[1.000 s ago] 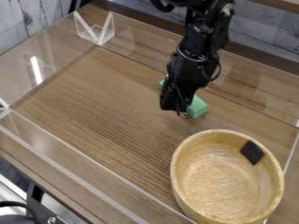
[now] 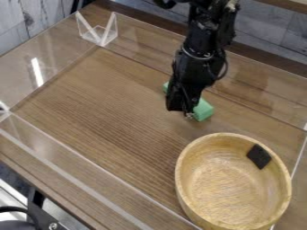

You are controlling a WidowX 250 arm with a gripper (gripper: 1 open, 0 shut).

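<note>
My black gripper (image 2: 188,106) hangs over the wooden table, pointing down, its fingers close together, shut. Right beside and partly behind it lies a green object (image 2: 200,111), partly hidden by the gripper and arm. Whether the fingertips touch it I cannot tell; nothing clearly shows between them.
A large beige round bin (image 2: 232,193) with a black patch on its rim fills the lower right. A clear plastic V-shaped stand (image 2: 99,29) stands at the back left. The left and middle of the table (image 2: 96,117) are clear. Black cables lie at the bottom left corner.
The gripper and arm have shifted very slightly near the green object, which stays in about the same place.
</note>
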